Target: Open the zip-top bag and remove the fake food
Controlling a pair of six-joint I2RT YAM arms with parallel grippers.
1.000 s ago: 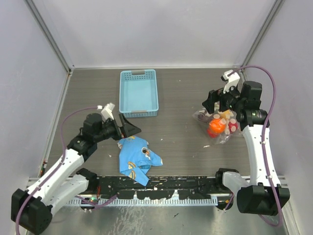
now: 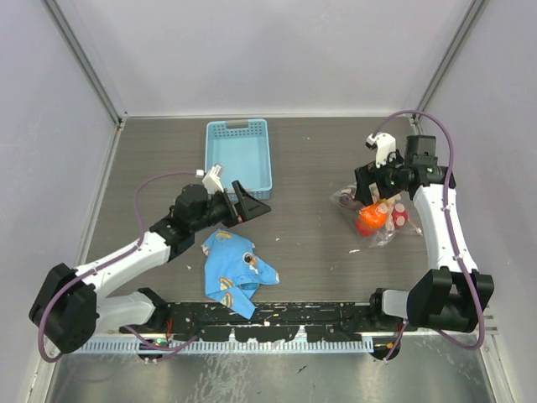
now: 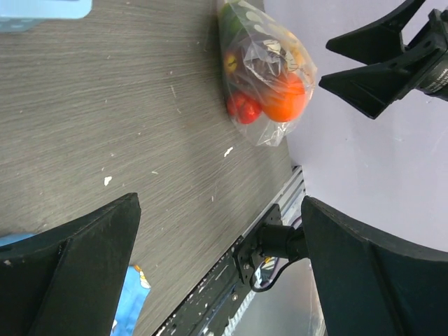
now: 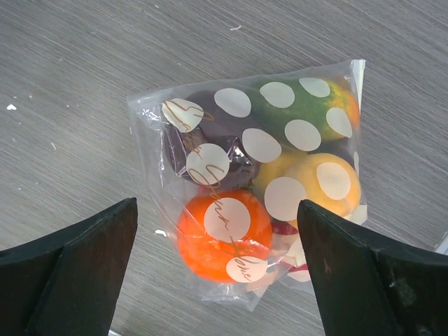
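Observation:
A clear bag with white dots (image 4: 260, 145) lies flat at the right side of the table, full of fake food. Through its film show an orange piece (image 4: 210, 241), a yellow one (image 4: 308, 171), a dark purple one (image 4: 183, 155) and a green one (image 4: 283, 119). Above the bag hovers my right gripper (image 2: 369, 185), open and empty, its fingers (image 4: 77, 273) wide apart at the lower part of the right wrist view. My left gripper (image 2: 252, 203) is also open with nothing between its fingers, held over the table near the basket, well left of the bag.
A light blue basket (image 2: 238, 195) stands empty at the back, left of centre. A blue patterned cloth (image 2: 235, 269) lies crumpled near the front edge. Bare table (image 2: 306, 218) separates these from the bag. Walls close off the back and both sides.
The left arm has moved right and slightly toward the back over the table. My right gripper has shifted a little above the bag, its arm swinging further back. Bag, basket and cloth stay put.

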